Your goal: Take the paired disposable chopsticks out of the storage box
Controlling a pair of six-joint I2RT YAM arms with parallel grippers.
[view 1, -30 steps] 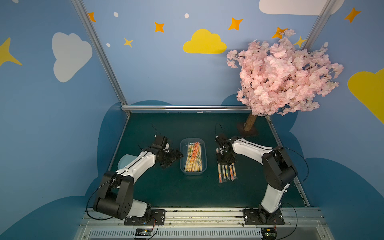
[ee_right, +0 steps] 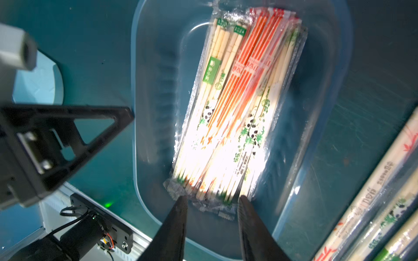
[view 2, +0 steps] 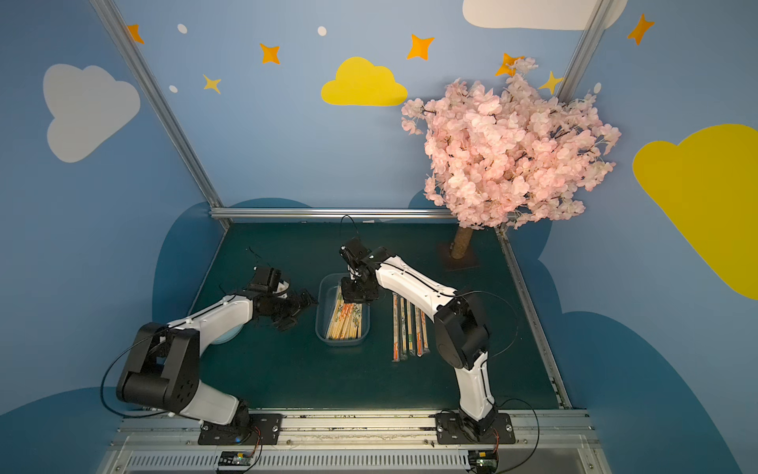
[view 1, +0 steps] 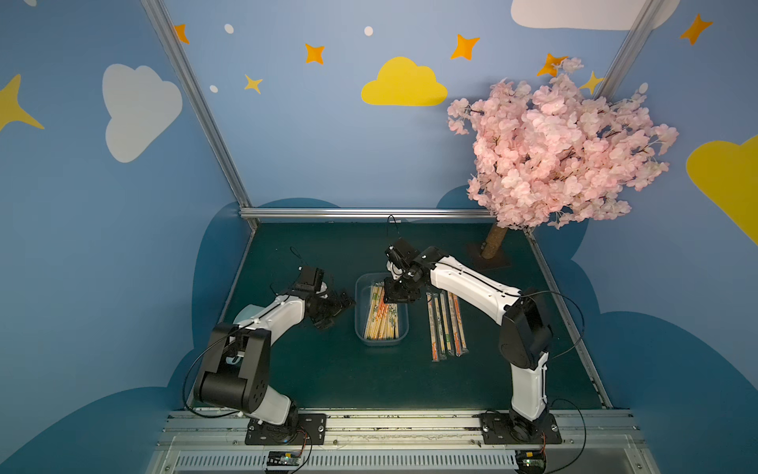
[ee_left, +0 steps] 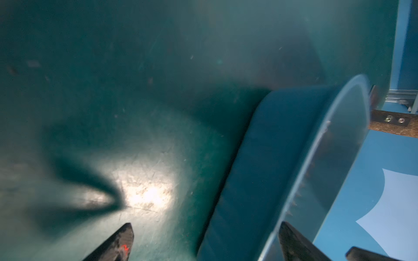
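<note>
A translucent storage box holds several wrapped pairs of chopsticks, some with red print, others green with pandas. My right gripper hangs open over the box, its fingertips above the lower ends of the packets. My left gripper is open just left of the box, beside its wall, one finger near the rim. Outside the box, to its right, several wrapped chopstick packets lie side by side on the green table.
A light blue lid lies at the left, partly hidden by the left arm. An artificial blossom tree stands at the back right. The table's back and front middle are clear.
My right gripper has moved left from over the loose packets to above the box, rising along the way. My left gripper has shifted slightly left.
</note>
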